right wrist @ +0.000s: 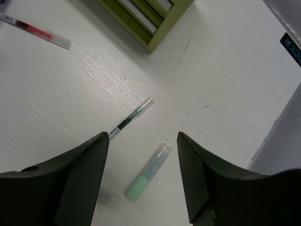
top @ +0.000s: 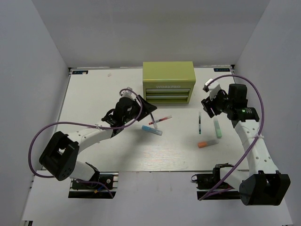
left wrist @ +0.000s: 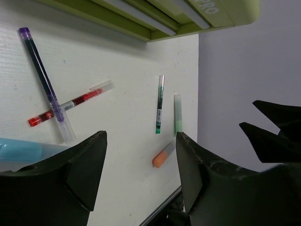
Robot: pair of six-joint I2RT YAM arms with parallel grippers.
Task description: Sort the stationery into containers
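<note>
A purple-capped pen [left wrist: 42, 70] lies across a red pen [left wrist: 89, 95], with a blue tube [top: 152, 130] beside them. On the right of the table are a dark green pen [top: 199, 123], a pale green tube [right wrist: 148, 173] and an orange tube [top: 208, 143]. The green WORKPRO cabinet [top: 168, 70] stands at the back. Above the crossed pens hangs my left gripper, its fingers apart and empty. My right gripper is open too, above the table near the dark green pen, with nothing held.
Purple cables [top: 261, 106] loop along both arms. Side walls [top: 268, 70] bound the white table. Its left part [top: 89, 94] and the middle front are clear.
</note>
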